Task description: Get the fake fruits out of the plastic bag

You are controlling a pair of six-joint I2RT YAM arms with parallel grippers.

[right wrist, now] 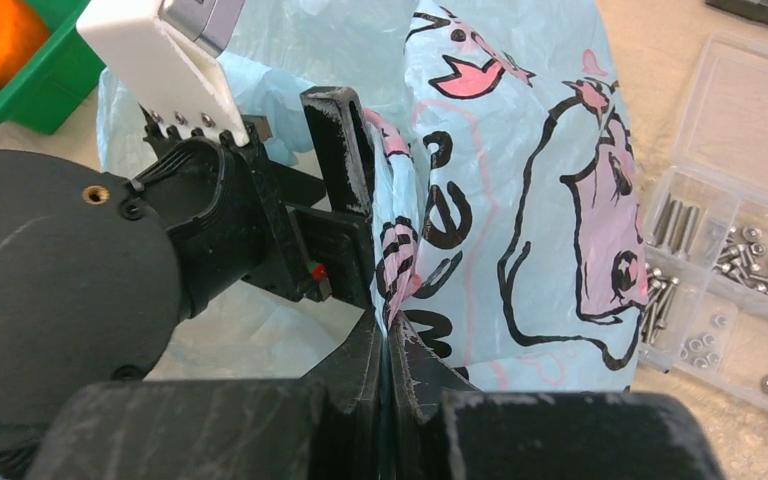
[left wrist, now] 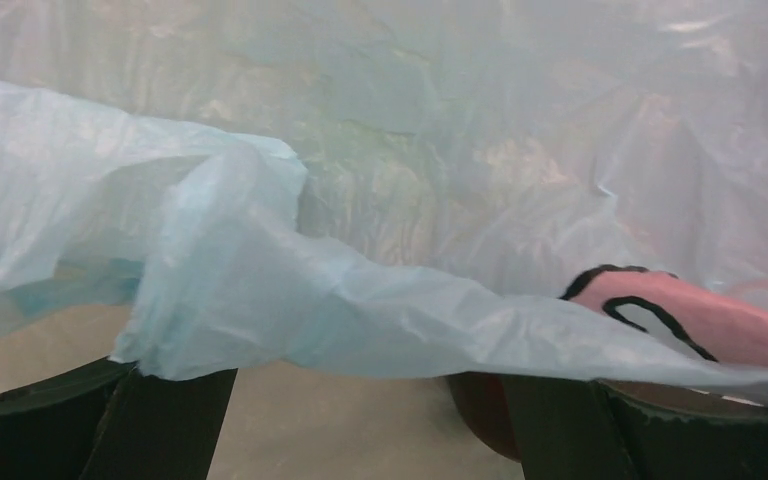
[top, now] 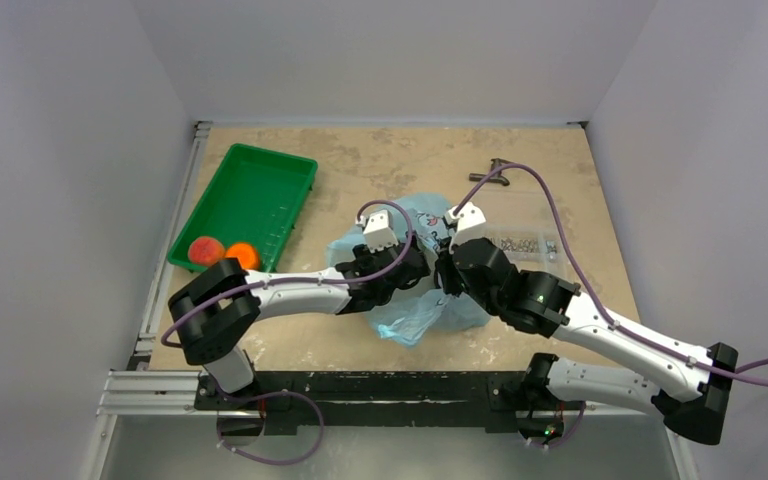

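The pale blue printed plastic bag (top: 415, 320) lies mid-table beneath both grippers. My left gripper (top: 410, 260) reaches into it, its fingers apart under a fold of plastic; a brown rounded object (left wrist: 485, 430) is partly visible behind one finger, unclear whether held. My right gripper is shut on the bag's edge, a twisted strip running between its fingers. The green tray (top: 230, 200) at left holds a peach (top: 206, 250) and an orange (top: 243, 258).
A clear box of screws (right wrist: 730, 270) lies right of the bag, with a dark tool (top: 490, 178) behind it. Back table is clear except for the dark tool and the green tray.
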